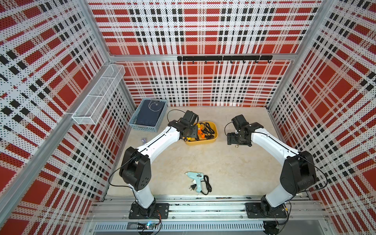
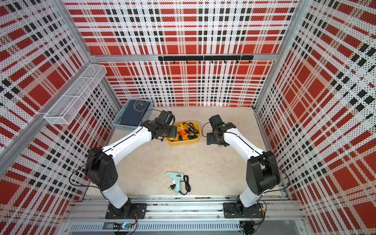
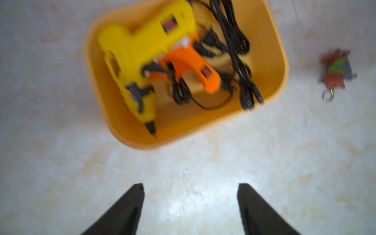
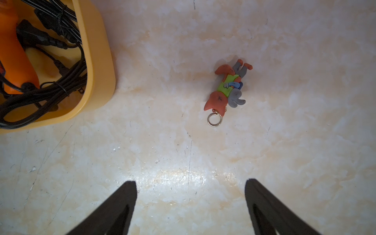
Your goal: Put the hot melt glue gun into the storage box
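Observation:
A mint hot melt glue gun (image 1: 195, 178) with coiled black cord lies on the front middle of the table. At the back centre, the yellow storage box (image 2: 182, 142) holds a yellow and an orange glue gun plus black cords. My left gripper hangs over the table by that box, open and empty; its view is blurred. To the box's right, my right gripper stands open above the table with nothing between its fingers.
A small fox keychain (image 4: 219, 98) lies below the right gripper. A blue basket (image 1: 133, 125) with a dark item sits at the back left. The middle and front right of the table are clear.

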